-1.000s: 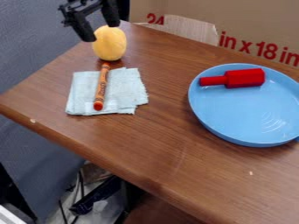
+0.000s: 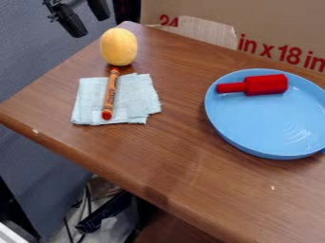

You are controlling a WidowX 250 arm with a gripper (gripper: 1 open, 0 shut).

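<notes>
The black gripper (image 2: 79, 17) is at the top left, raised above and left of a yellow egg-shaped object (image 2: 120, 46) near the table's back-left edge. It is cut off by the frame, and I cannot tell whether it is open or shut. An orange stick-like object (image 2: 110, 93) lies on a folded pale blue cloth (image 2: 135, 100) in front of the yellow object. A red object with a thin handle (image 2: 264, 84) rests on a blue plate (image 2: 264, 125) at the right.
A cardboard box (image 2: 254, 28) stands along the back of the wooden table (image 2: 165, 180). The front and middle of the table are clear. Cables hang below the left edge.
The gripper has moved up and left from above the yellow object. The objects on the table have not visibly moved.
</notes>
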